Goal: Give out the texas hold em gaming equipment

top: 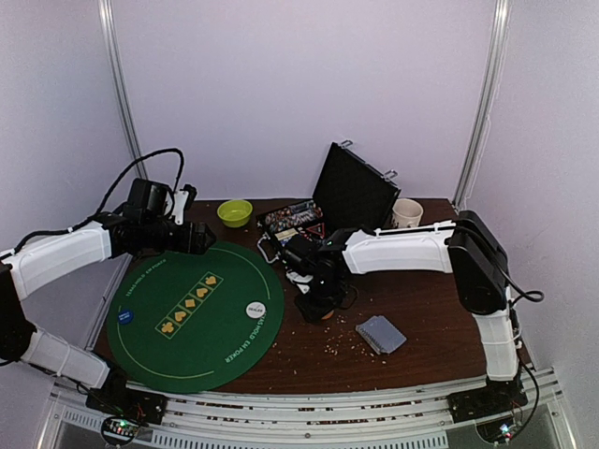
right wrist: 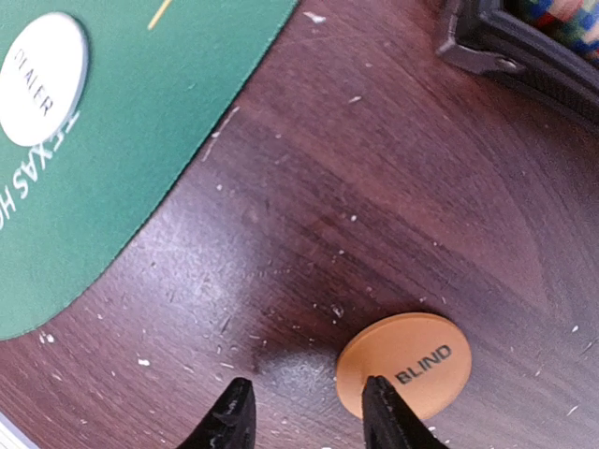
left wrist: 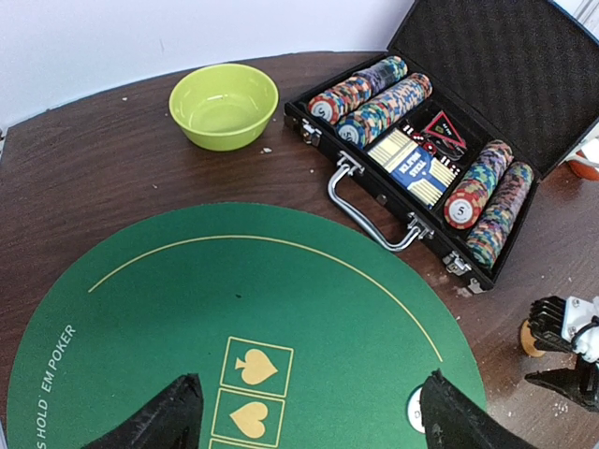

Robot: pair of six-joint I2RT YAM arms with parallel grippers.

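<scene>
An orange blind button (right wrist: 407,363) lies flat on the dark table, right of the mat's edge. My right gripper hangs low beside it, part open, one finger (right wrist: 386,412) overlapping the button's near edge in the right wrist view; nothing shows between the fingers. On the green poker mat (top: 192,351) rest the white dealer button (top: 255,310) and a blue button (top: 125,317). Over the mat's far side, my left gripper is open and empty. The black case (left wrist: 374,182) stands open, holding chips, cards and dice.
A blue card deck (top: 381,334) lies right of the right gripper. At the back are a green bowl (top: 235,212) and a white cup (top: 407,213). Small pale specks litter the table. The case's front corner (right wrist: 487,56) is near the right gripper.
</scene>
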